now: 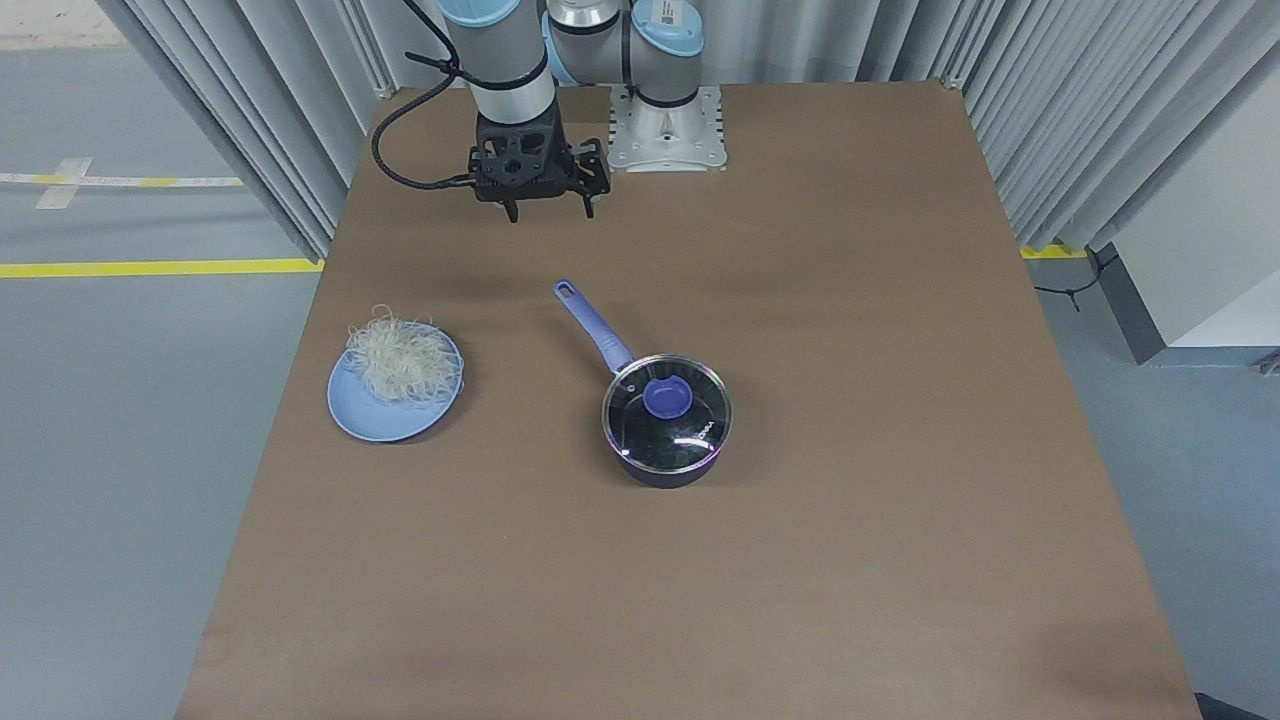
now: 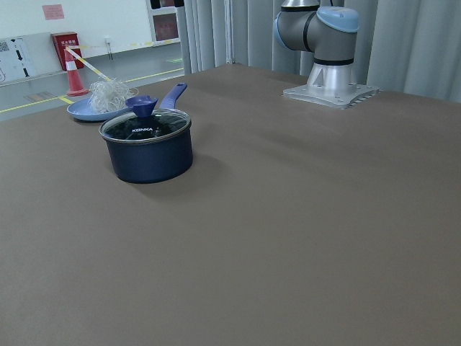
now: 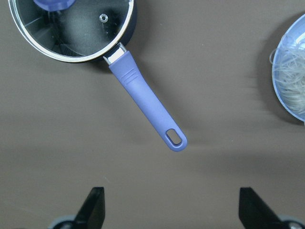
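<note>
A dark blue saucepan [image 2: 148, 158] with a glass lid and blue knob [image 1: 667, 397] stands mid-table, its blue handle [image 3: 143, 95] pointing toward the robot. A blue plate [image 1: 360, 408] holding a pile of pale translucent strands [image 1: 402, 358] lies beside it, left in the front view and at the right edge in the wrist view. My gripper [image 1: 549, 211] hangs at the back of the table, above and behind both. In the wrist view its fingers [image 3: 90, 210] stand wide apart at the bottom, with nothing between them.
The brown tabletop [image 1: 864, 504] is otherwise clear. My arm's white base [image 1: 666, 144] is fixed at the back edge, with curtains behind it. Floor and a white wall lie beyond the table's sides.
</note>
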